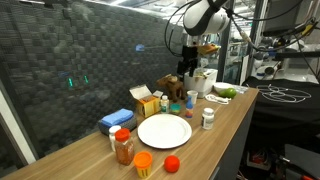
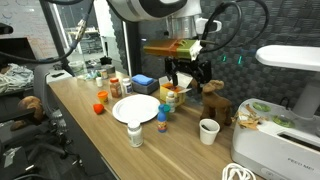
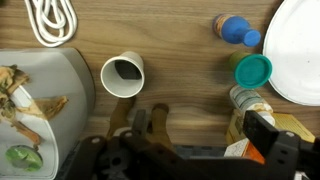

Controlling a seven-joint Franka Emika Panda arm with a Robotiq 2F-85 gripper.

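Observation:
High over the counter hangs my open gripper (image 2: 187,79), with nothing between its fingers. Seen from the wrist, a white cup (image 3: 123,74) lies to the left and a brown animal figure (image 3: 160,123) shows partly below, covered by the dark gripper. A teal cup (image 3: 253,71), a small blue bottle (image 3: 234,29) and a white-capped bottle (image 3: 250,103) are on the right. The yellow box (image 2: 171,97) stands behind the small bottles. A white plate (image 1: 164,130) rests flat on the wooden counter.
Jars, an orange cup (image 1: 144,160) and a red ball-like item (image 1: 172,164) stand past the plate. A blue container (image 1: 119,119) is by the wall. A large white appliance (image 2: 275,140) borders the other end, near a coiled white cable (image 3: 48,16).

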